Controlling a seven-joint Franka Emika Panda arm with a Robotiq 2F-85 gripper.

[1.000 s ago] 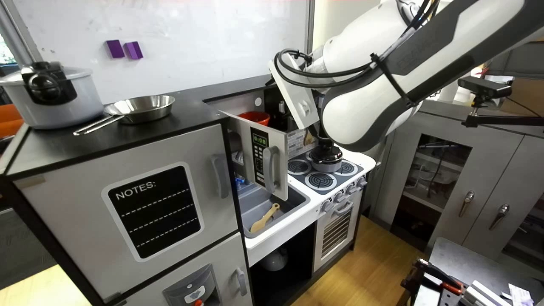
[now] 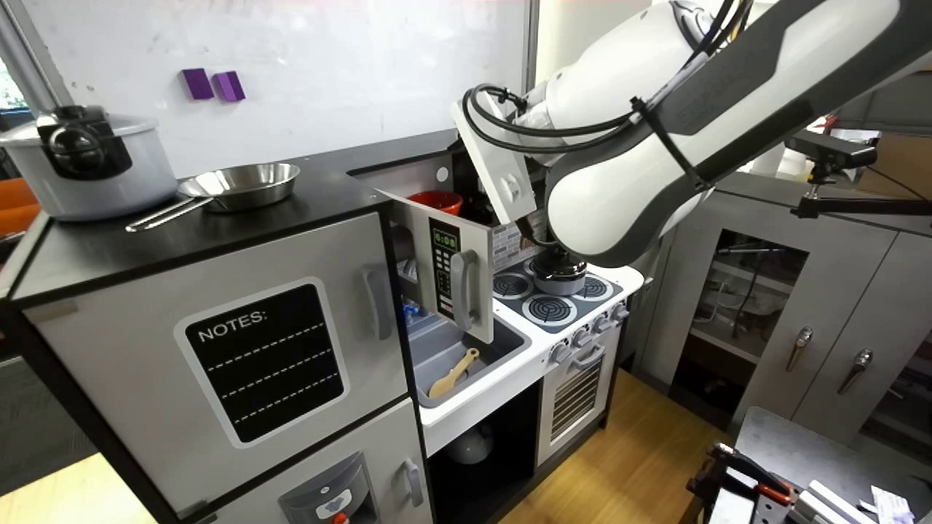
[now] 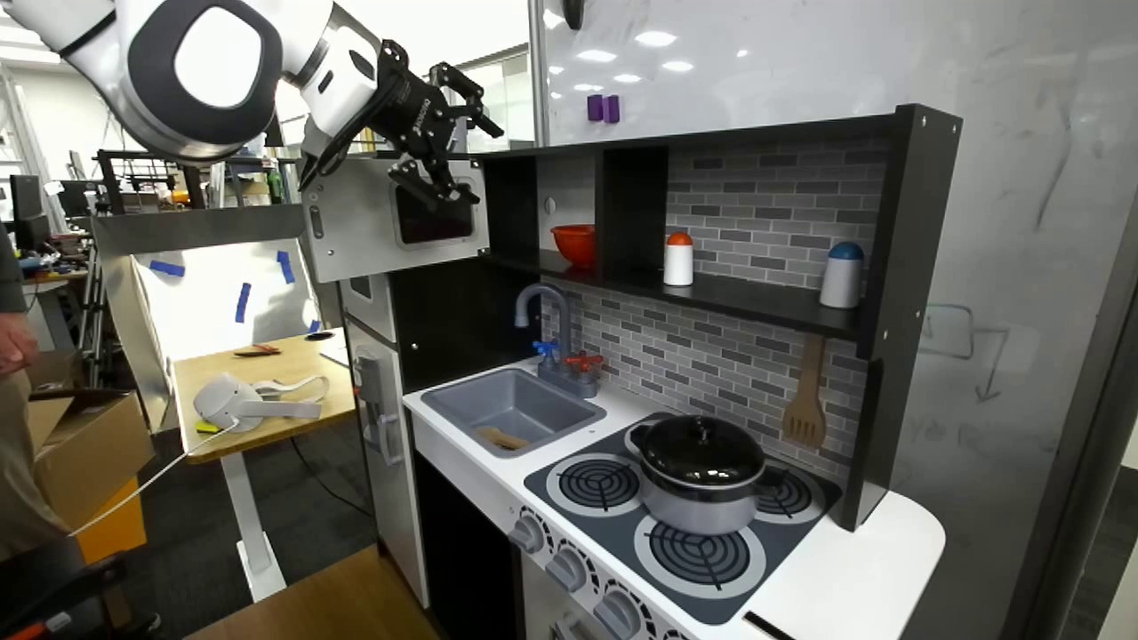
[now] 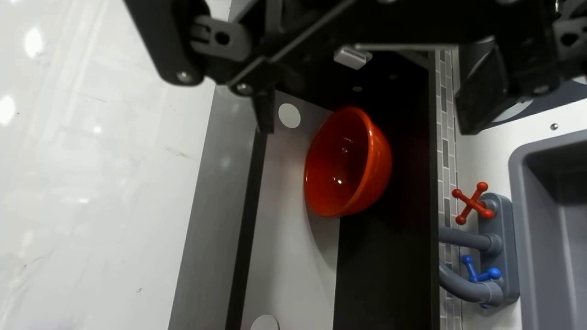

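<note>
High in exterior view 2, my gripper [image 3: 482,160] is open, with a wide empty gap between its fingers. It stands in front of the open microwave door [image 3: 395,219]. An orange-red bowl [image 4: 335,165] sits on the shelf [image 4: 379,275] inside the open microwave compartment. In the wrist view the bowl appears beyond the spread fingers [image 4: 265,112], apart from them. Only the bowl's upper part [image 2: 437,201] shows above the door [image 2: 476,297] in exterior view 1; the arm hides the gripper there.
A black-lidded pot [image 3: 699,480] stands on the stove. In the sink [image 3: 459,400] lies a wooden utensil [image 2: 454,374]. Two shakers, white [image 3: 678,261] and grey [image 3: 842,279], occupy the shelf. A metal pan [image 2: 245,185] and a large pot [image 2: 96,166] rest on top.
The arm's wrist end has shifted slightly left in exterior view 1. The bowl and the microwave door look unmoved.
</note>
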